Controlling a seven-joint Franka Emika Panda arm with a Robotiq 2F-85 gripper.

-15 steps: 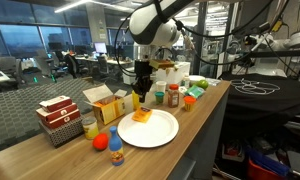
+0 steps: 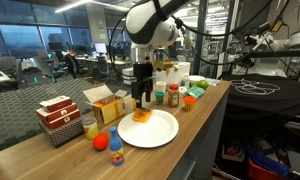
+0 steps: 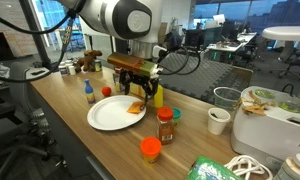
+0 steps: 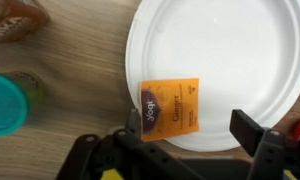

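Note:
An orange packet (image 4: 175, 108) marked "Yogi Ginger" lies on the white plate (image 4: 225, 45), close to the rim. In exterior view 1 the packet (image 2: 142, 115) shows on the far side of the plate (image 2: 155, 133). Exterior view 2 has the packet (image 3: 136, 107) on the plate's right part (image 3: 105, 114). My gripper is over the packet, its dark fingers apart on either side of it in the wrist view. Nothing appears held between them.
A blue bottle (image 2: 116, 148) and a red round item (image 2: 101, 142) stand left of the plate. Behind it are a cardboard box (image 2: 107, 105) and a yellow bottle (image 3: 158, 97). A red-brown jar (image 3: 165, 124) and an orange cup (image 3: 150, 149) stand to one side.
The packet and plate have not visibly moved.

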